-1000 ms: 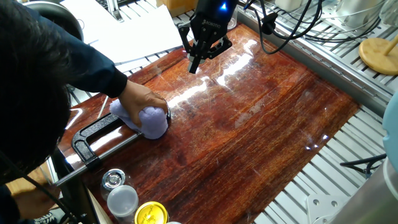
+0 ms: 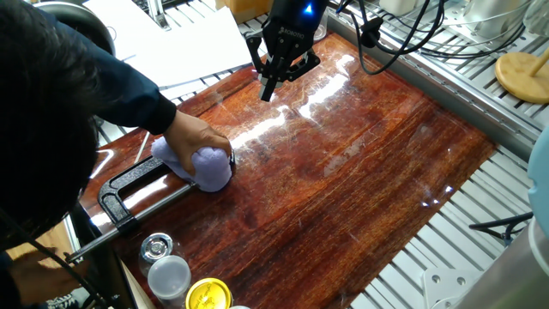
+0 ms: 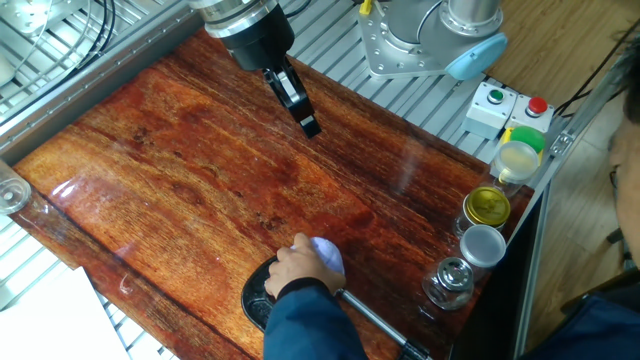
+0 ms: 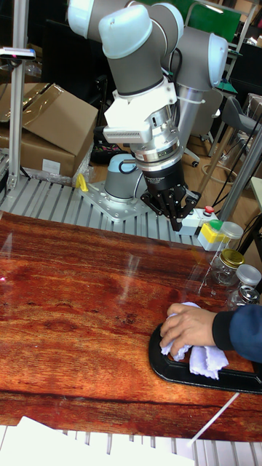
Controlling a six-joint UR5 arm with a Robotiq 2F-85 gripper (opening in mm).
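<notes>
My gripper (image 2: 268, 93) hangs above the far part of the brown wooden board (image 2: 360, 172), its fingers together and nothing showing between them. Exterior view 2 has the gripper (image 3: 312, 130) pointing down over bare wood, well apart from the person. A person's hand (image 3: 298, 268) presses a lilac cloth (image 2: 211, 166) against the end of a black clamp (image 2: 113, 196) at the board's edge. In exterior view 3 the cloth (image 4: 206, 360) bunches under the hand, over the black clamp frame (image 4: 209, 379). Part of the cloth is hidden by the fingers.
Several jars stand at a board corner, one with a yellow lid (image 2: 208, 295), another with a silver lid (image 3: 455, 274). The person's head and arm (image 2: 129, 86) cover one side. Button boxes (image 3: 490, 108) sit near the robot base. The board's middle is clear.
At the lower left, the person's other hand by the clamp's rod has shifted slightly upward. My gripper, the cloth and the jars look unmoved.
</notes>
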